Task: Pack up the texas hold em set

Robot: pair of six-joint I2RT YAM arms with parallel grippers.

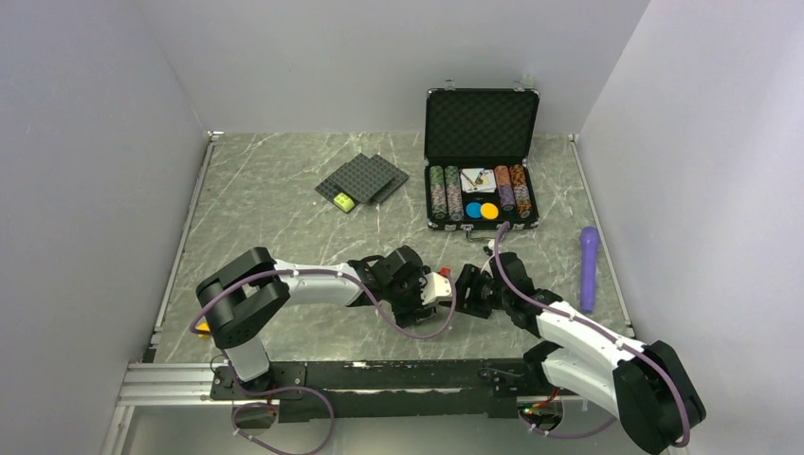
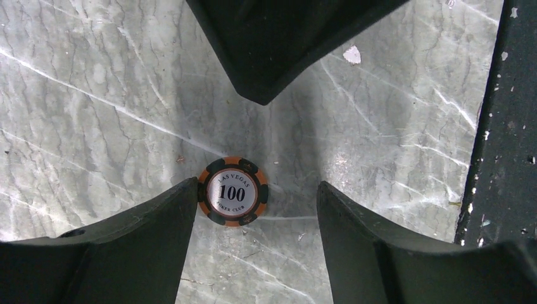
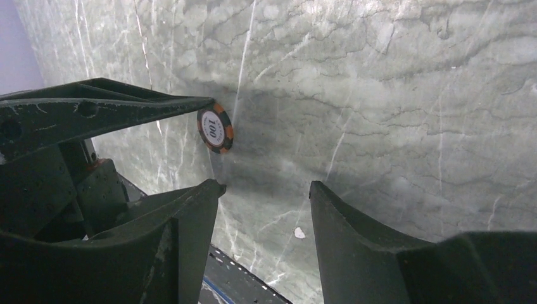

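An orange-edged 100 poker chip [image 2: 233, 190] lies flat on the marble table. In the left wrist view it sits between the parted fingertips of my left gripper, close to the left one. My right gripper is open, nothing between its fingers; in its view the chip [image 3: 215, 128] lies up and left, beside the other gripper's dark finger. The open black case [image 1: 481, 123] stands at the back right with chip rows, cards, and blue and yellow discs.
Two dark grey mats [image 1: 365, 179] with a yellow-green block [image 1: 343, 201] lie at the back middle. A purple cylinder [image 1: 588, 270] lies along the right side. The back left of the table is clear. White walls enclose the sides and back.
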